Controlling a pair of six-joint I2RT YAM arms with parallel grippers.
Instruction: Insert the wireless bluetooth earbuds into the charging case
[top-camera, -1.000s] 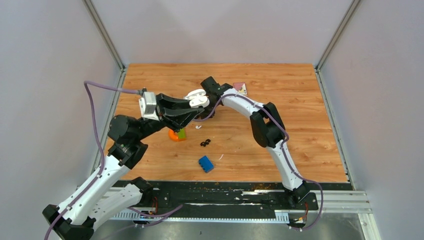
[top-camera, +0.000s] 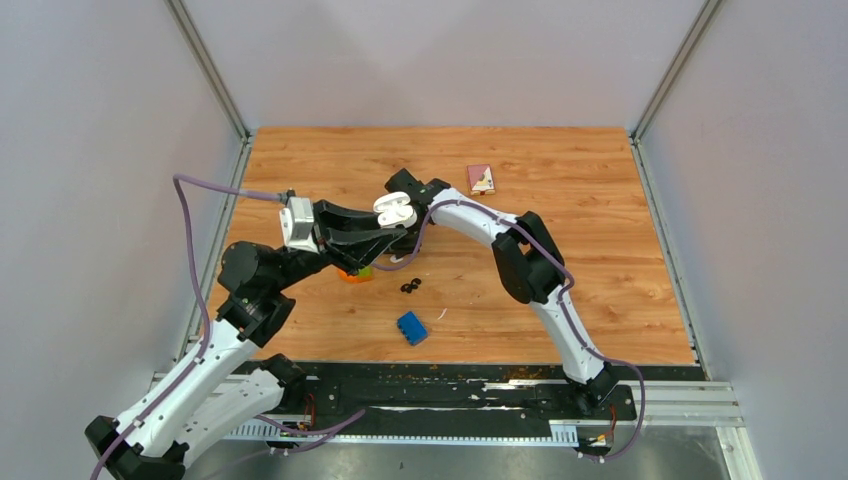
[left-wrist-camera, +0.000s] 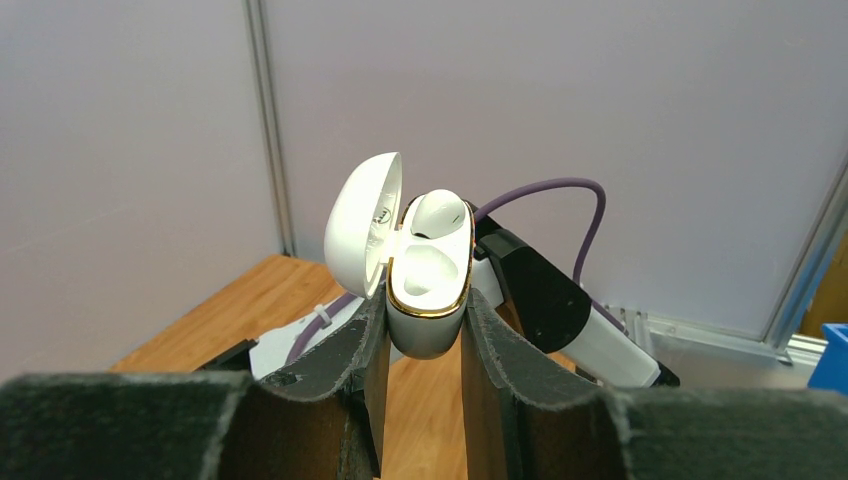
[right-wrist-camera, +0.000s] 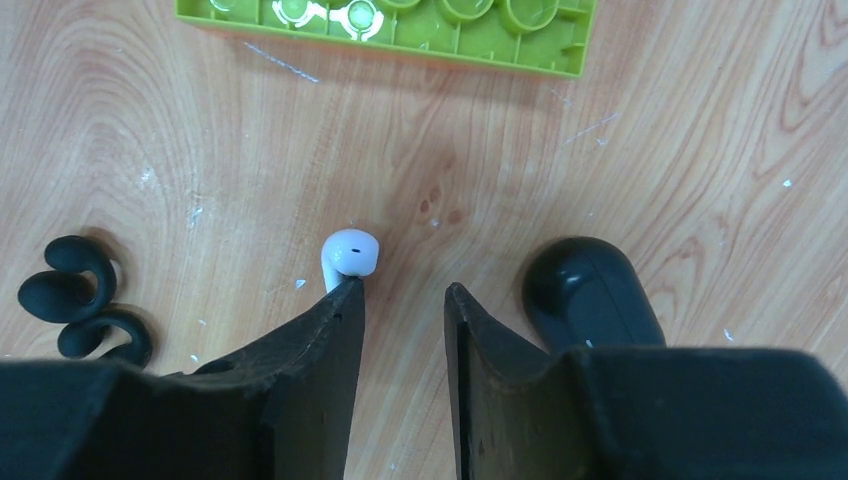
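My left gripper is shut on the white charging case, held upright with lid open; one slot has a white earbud, the other looks empty. In the top view the case is raised mid-table. My right gripper is part open, low over the table, its tips at a loose white earbud; whether they touch it is unclear.
A green block, black curled pieces and a dark rounded object lie round the right gripper. A blue block sits near the front edge, a pink box behind.
Over the last second my right arm has moved toward the front left, over the white earbud. The left arm with the case has shifted slightly.
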